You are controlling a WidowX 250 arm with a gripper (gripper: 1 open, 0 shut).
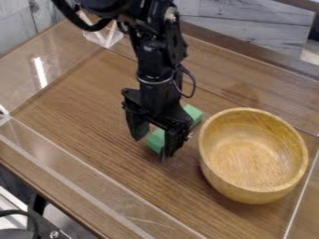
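Note:
My black gripper [155, 125] reaches down from the top centre of the camera view, its fingers open and low over a green object [187, 117] on the wooden table. The green object is partly hidden behind the fingers, so whether they touch it is unclear. A light wooden bowl [252, 154] stands just to the right of the gripper and the green object.
The wooden table [75, 140] is clear to the left and in front. A whitish wall runs along the back, with a small clear plastic thing near the top left. A black cable lies at the bottom left corner.

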